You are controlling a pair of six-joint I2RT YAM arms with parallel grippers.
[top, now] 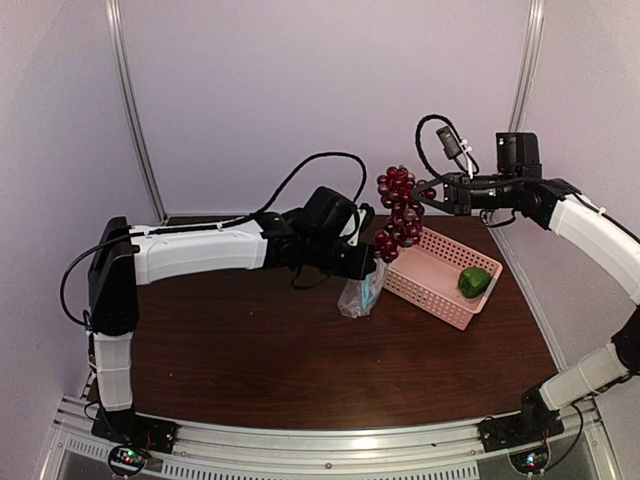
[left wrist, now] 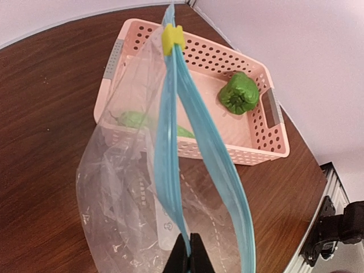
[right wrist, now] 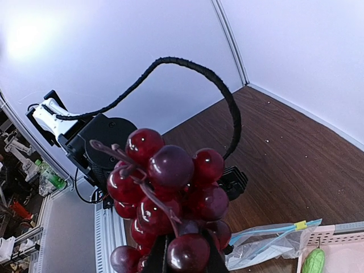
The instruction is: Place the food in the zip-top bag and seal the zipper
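A bunch of red grapes [top: 402, 210] hangs high, its stem end in my right gripper [top: 428, 191], which is shut on it. The grapes fill the middle of the right wrist view and hide most of that gripper's fingers. A clear zip top bag [left wrist: 122, 187] with blue zipper strips [left wrist: 219, 151] and a yellow slider [left wrist: 173, 40] hangs from my left gripper. That gripper is shut on one strip at the bag's mouth. The two strips stand apart, joined near the slider. From above, the grapes overlap the mouth and the left fingertips.
A pink basket [top: 440, 312] stands to the right of the bag. It holds a green pepper [left wrist: 239, 92] and a long green vegetable [right wrist: 313, 260]. The front and left of the brown table [top: 250, 360] are clear.
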